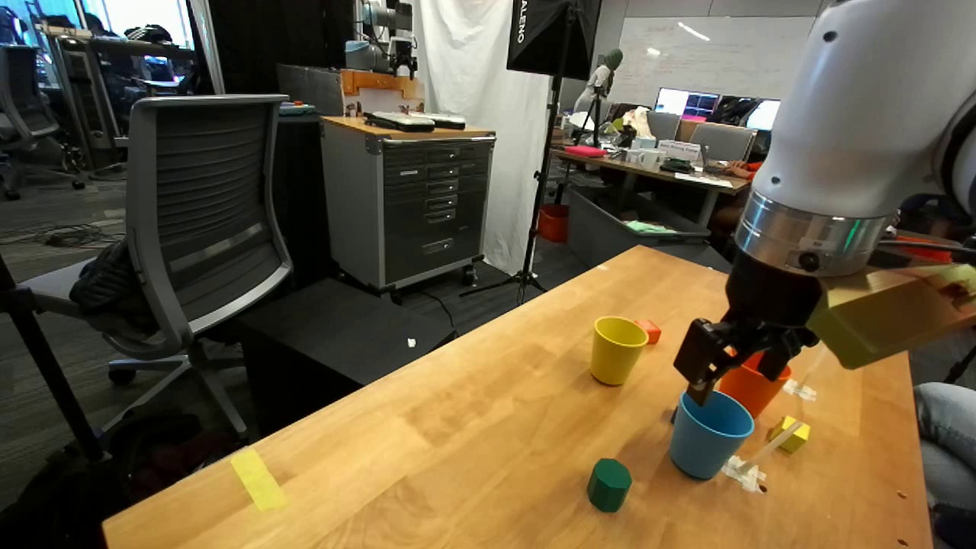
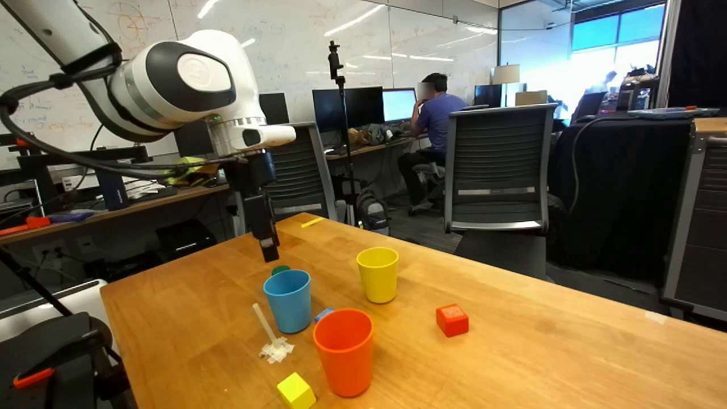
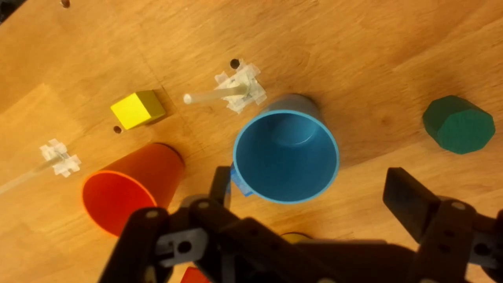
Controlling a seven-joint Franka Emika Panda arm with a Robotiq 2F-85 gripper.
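My gripper is open above the table, its two fingers wide apart with nothing held between them. In the wrist view the blue cup [image 3: 287, 155] stands upright below, its rim lying between the fingers in the picture. A blue block [image 3: 241, 183] peeks out beside that cup, mostly hidden. The orange cup [image 3: 158, 172] is to the left, partly covered by a finger. Off to the right sits the dark green block [image 3: 464, 127]. The yellow cup [image 2: 379, 276] stands upright in the second exterior view, with the red block [image 2: 452, 320] to its right.
A yellow block [image 3: 136, 109] lies near the orange cup. A thin pale stick [image 3: 214, 94] rises from tape beside the blue cup, and a second taped stick [image 3: 28, 174] is at the far left. Yellow tape [image 1: 258, 479] marks a largely clear stretch of table.
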